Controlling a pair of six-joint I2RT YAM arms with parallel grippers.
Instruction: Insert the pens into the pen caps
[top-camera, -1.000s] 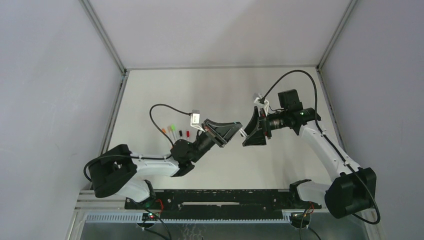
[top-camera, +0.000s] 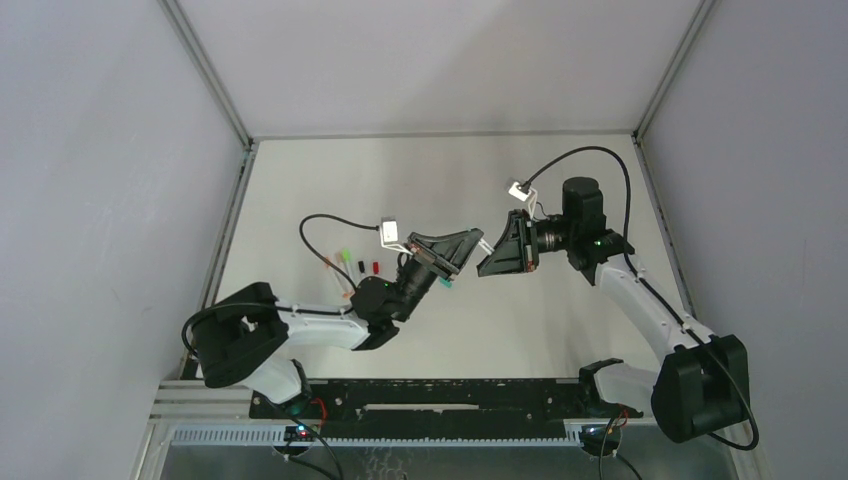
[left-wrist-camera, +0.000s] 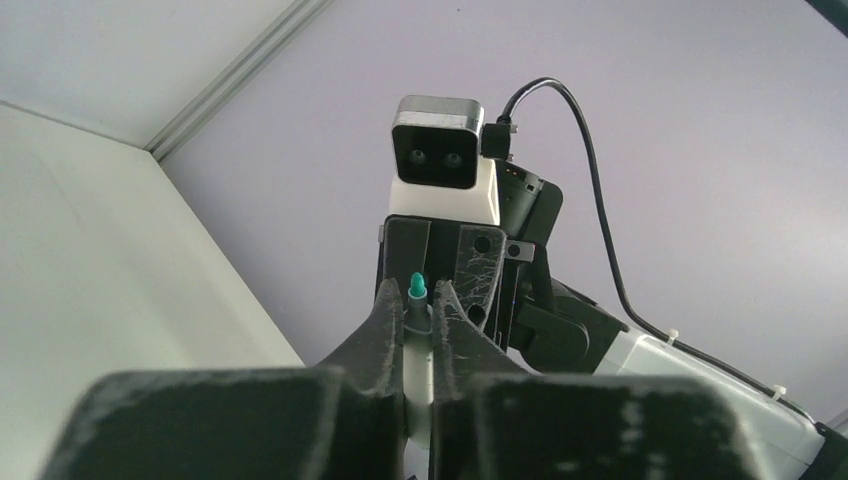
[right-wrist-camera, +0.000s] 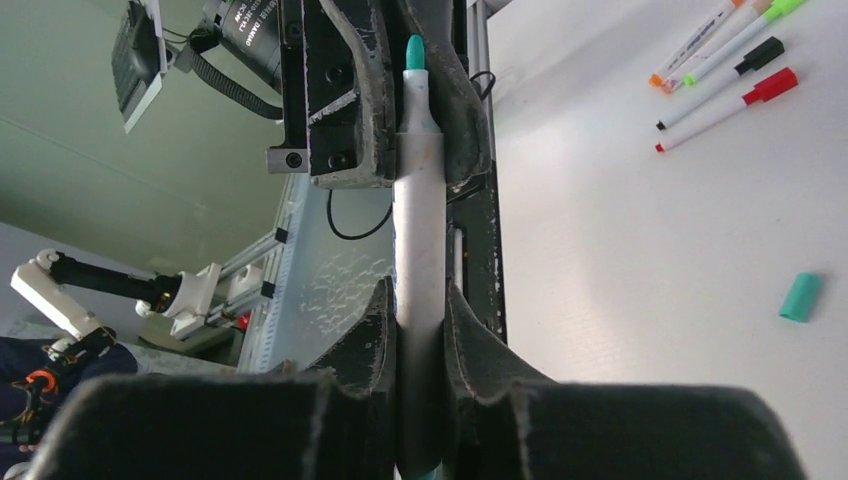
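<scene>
A white pen with a teal tip is held roughly level in my right gripper, which is shut on its barrel. My left gripper faces the right one above the table's middle, its fingers around the teal-tipped end of the pen; whether they touch it is unclear. In the right wrist view, a teal cap lies alone on the table.
Capped pens with orange, green, black and red colours lie on the white table at the left middle, partly behind my left arm. The back and front-right areas are clear.
Both grippers have risen slightly in the top view since a second ago and shifted a little, staying face to face with the pen between them.
</scene>
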